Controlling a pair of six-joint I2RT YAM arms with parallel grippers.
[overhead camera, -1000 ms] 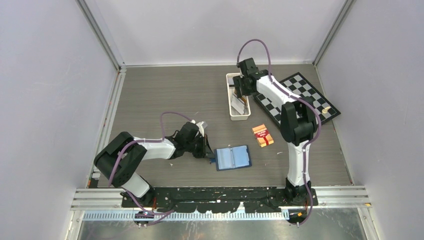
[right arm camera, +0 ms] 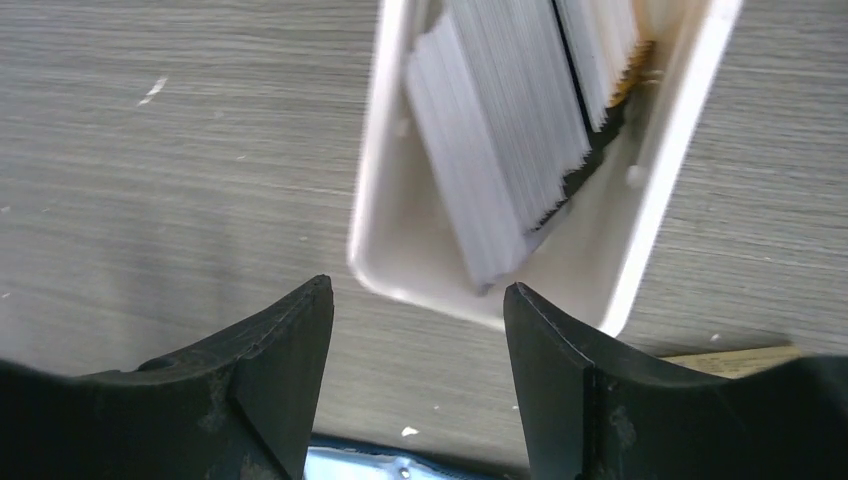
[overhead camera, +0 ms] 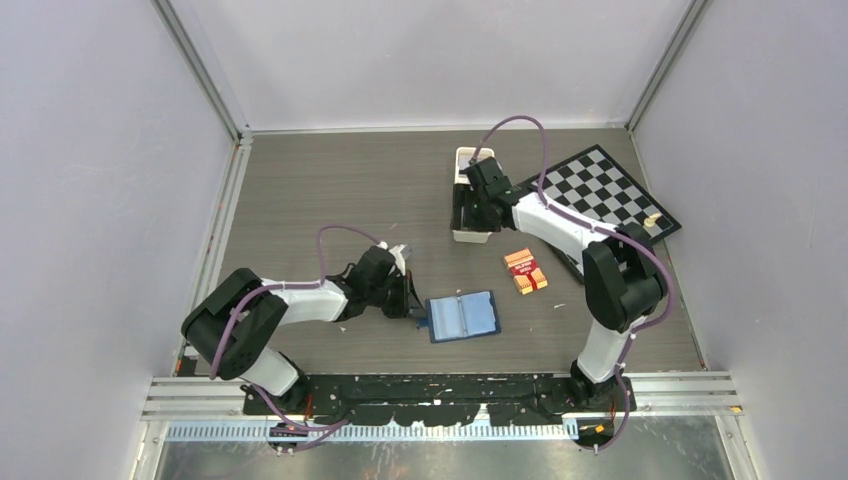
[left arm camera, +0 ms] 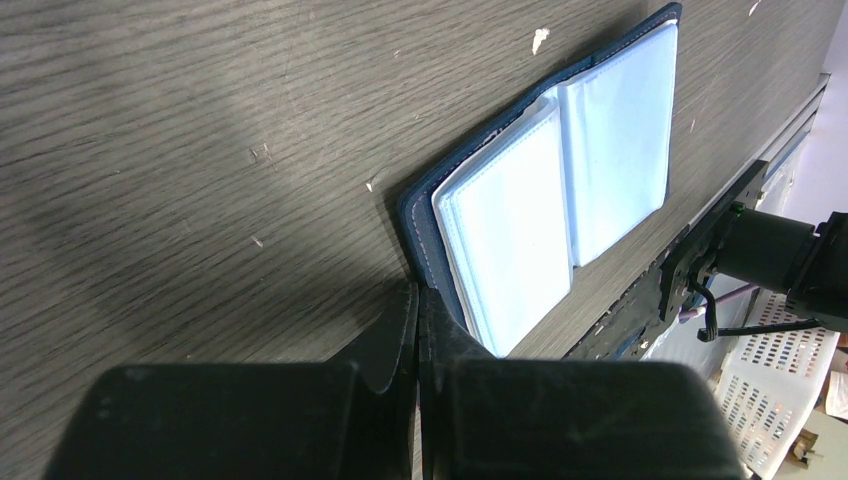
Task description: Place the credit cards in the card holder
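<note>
The blue card holder [overhead camera: 462,316] lies open on the table, its light pockets [left arm camera: 505,220] facing up. My left gripper is shut on the holder's edge, holding it. Cards [right arm camera: 490,140] lie stacked at a slant in a white tray [right arm camera: 370,200], which stands toward the back right. My right gripper is over the front end of that tray, fingers apart with nothing between them; in the top view it partly hides the tray.
A checkerboard [overhead camera: 590,185] lies right of the tray. An orange-and-red pack [overhead camera: 526,270] sits between board and holder. The table's left half is mostly clear.
The right arm has moved from the tray's back end toward its front end, nearer the front of the table. The left arm has barely moved.
</note>
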